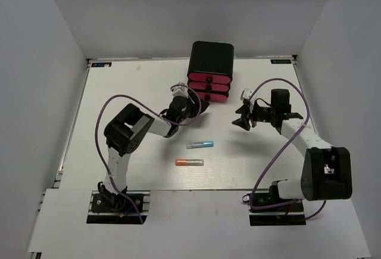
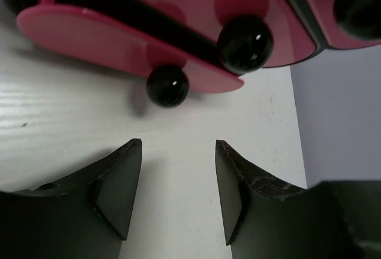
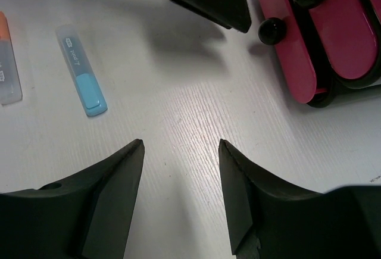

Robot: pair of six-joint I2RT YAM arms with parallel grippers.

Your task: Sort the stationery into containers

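Note:
A black cabinet (image 1: 211, 59) with magenta drawer fronts stands at the back of the table. My left gripper (image 1: 202, 106) is just in front of its lowest drawer (image 1: 219, 97). In the left wrist view, that drawer's black knob (image 2: 168, 86) lies beyond the separated fingertips, with nothing between them. My right gripper (image 1: 240, 118) hovers to the right of the cabinet's front, open and empty in the right wrist view. A blue-ended clear stick (image 1: 199, 144) and an orange-ended one (image 1: 189, 162) lie on the table; both also appear in the right wrist view.
Bare white table (image 1: 238, 164) surrounds the two sticks and extends to either side of the cabinet. Grey walls (image 1: 190, 15) enclose the back and sides. Part of the left gripper intrudes at the top of the right wrist view.

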